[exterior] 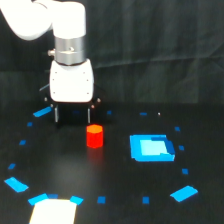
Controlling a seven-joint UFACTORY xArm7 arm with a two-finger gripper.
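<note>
A small red block [95,140] with an orange-red top stands on the dark table, left of the picture's middle. My gripper [73,115], under the white arm, is at its upper left. Its two dark fingers are spread apart and I see nothing between them. The right finger looks close to the block's top, but whether it touches or stands behind it I cannot tell.
A blue square [136,150] with a pale patch in its middle lies to the right of the block. Several pieces of blue tape mark the table. A bright white patch [53,212] is at the lower left. The table between block and square is clear.
</note>
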